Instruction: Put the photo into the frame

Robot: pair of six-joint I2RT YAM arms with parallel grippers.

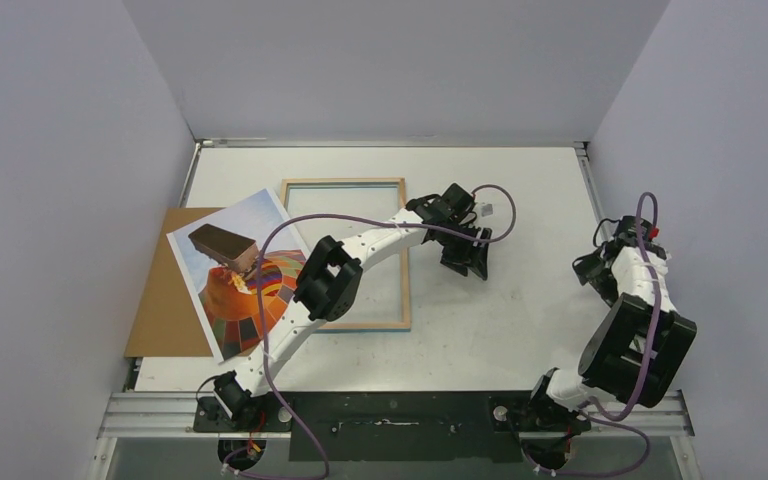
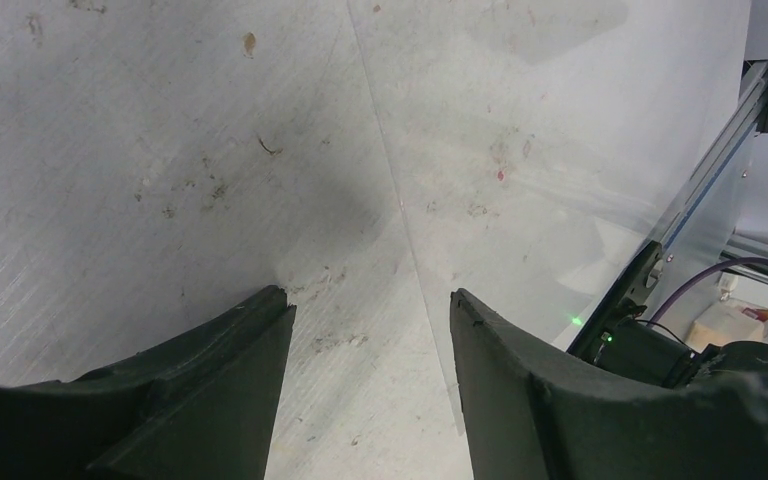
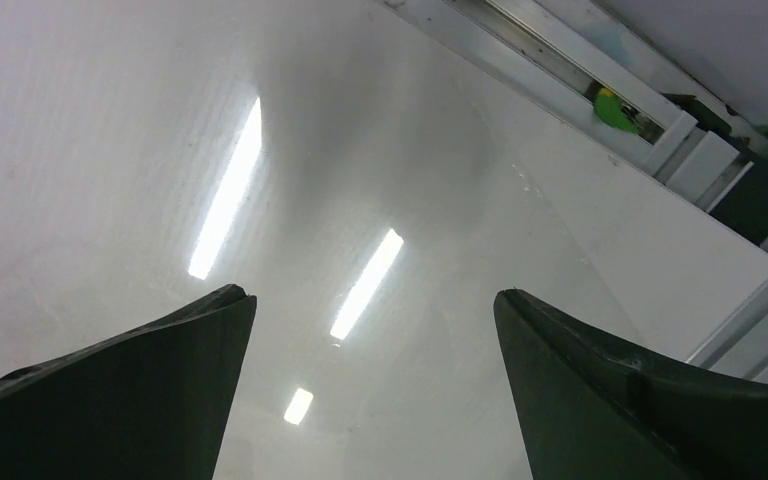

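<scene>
On the left of the table in the top view lies the photo, a colourful balloon print, set at a slant over a brown backing board. Part of its right side overlaps the wooden frame, which lies flat with its pane showing. My left arm crosses above both and hides some of each. To the right of the frame, the left gripper hangs low over the edge of a clear sheet on the table, its fingers apart. The right gripper is at the table's right side, open and empty, its fingers spread wide.
The dark brown block printed in the photo is the balloon's basket. Metal rails edge the table, with a grey wall close by the right arm. Between the two grippers the white table has a clear sheet lying on it.
</scene>
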